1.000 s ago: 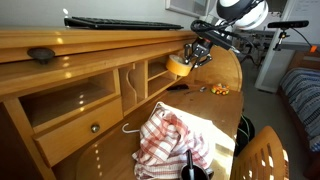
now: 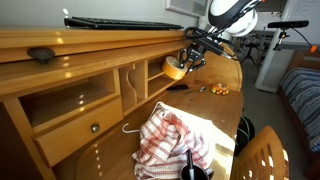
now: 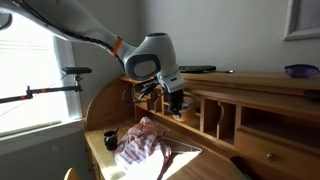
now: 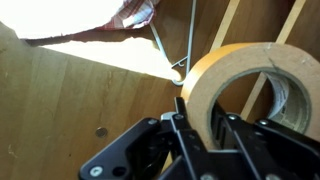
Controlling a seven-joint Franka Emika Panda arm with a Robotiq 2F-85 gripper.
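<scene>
A roll of tan tape [image 4: 207, 83] fills the right of the wrist view, its ring wall pinched between the fingers of my gripper, which is shut on it. In the first exterior view the tape roll [image 2: 174, 67] hangs above the desk, close in front of the cubbyholes, with my gripper [image 2: 187, 62] at its right side. The second exterior view has the arm's gripper [image 3: 176, 106] by the shelf front, the roll partly hidden there.
A red-and-white checked cloth [image 2: 172, 142] lies on the desk. A dark mug [image 2: 193, 170] stands at the front, and a drawer with a round knob [image 2: 95, 127] is at left. Small colourful items [image 2: 219, 89] sit at the far end.
The gripper and the tape roll have shifted very slightly, staying by the cubbyholes. The cloth and mug have not moved.
</scene>
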